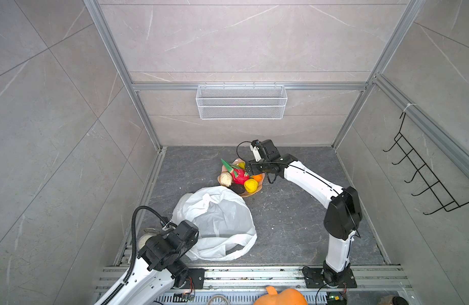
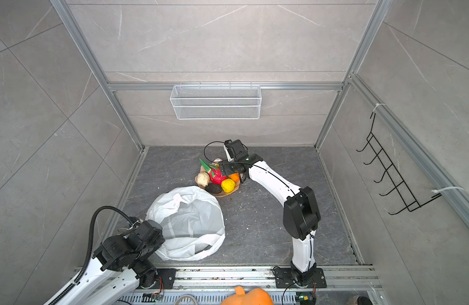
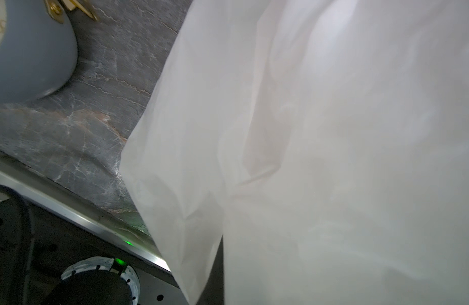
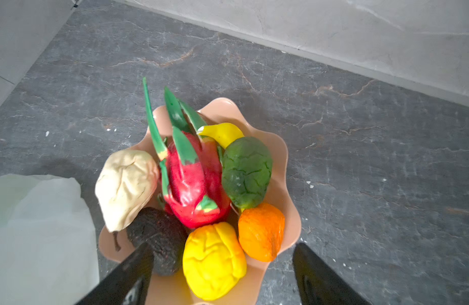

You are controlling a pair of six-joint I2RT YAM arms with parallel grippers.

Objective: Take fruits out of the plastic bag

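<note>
The white plastic bag (image 1: 214,221) stands with its mouth open at the front left of the table; its visible inside shows no fruit. At its left side my left gripper (image 1: 194,239) is shut on the bag's film, which hides most of its fingers in the left wrist view. A pink scalloped plate (image 4: 224,109) carries red dragon fruit (image 4: 191,188), a green fruit (image 4: 247,172), an orange one (image 4: 261,231), a yellow one (image 4: 214,260), a dark one (image 4: 158,239), a cream one (image 4: 126,188) and a yellow piece (image 4: 223,133). Over the plate, my right gripper is open and empty.
A blue-grey container (image 3: 38,56) stands left of the bag. The white wire basket (image 1: 241,102) hangs on the back wall, and a black hook rack (image 1: 427,172) on the right wall. The table (image 1: 290,228) right of the bag is clear.
</note>
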